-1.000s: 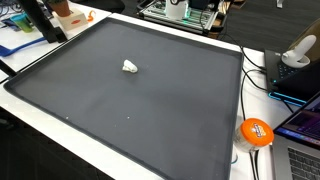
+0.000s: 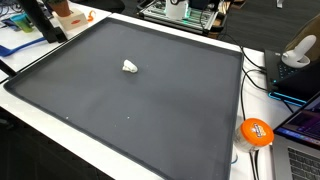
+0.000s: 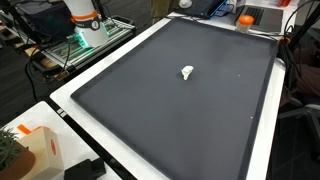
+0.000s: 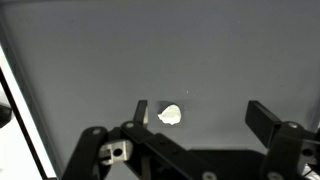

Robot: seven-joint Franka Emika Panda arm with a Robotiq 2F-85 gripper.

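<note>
A small white object [image 2: 130, 66] lies alone on the dark grey mat, towards its far left part in exterior view 1. Seen from the other side, the white object [image 3: 186, 72] is a rounded lump with a narrower end. In the wrist view my gripper stands open over the mat, its two black fingers wide apart. Between them, nearer the left finger, the white object [image 4: 171, 114] appears below, with clear mat around it. None of it seems hidden by that finger. Neither exterior view shows the fingers clearly.
The grey mat [image 2: 150, 115] is otherwise bare. An orange-topped jar [image 2: 254, 133] stands beyond its edge, close to a laptop [image 2: 297, 158]. A potted plant [image 3: 12, 153] and a cream box [image 3: 40, 150] with orange markings sit off the mat at another corner.
</note>
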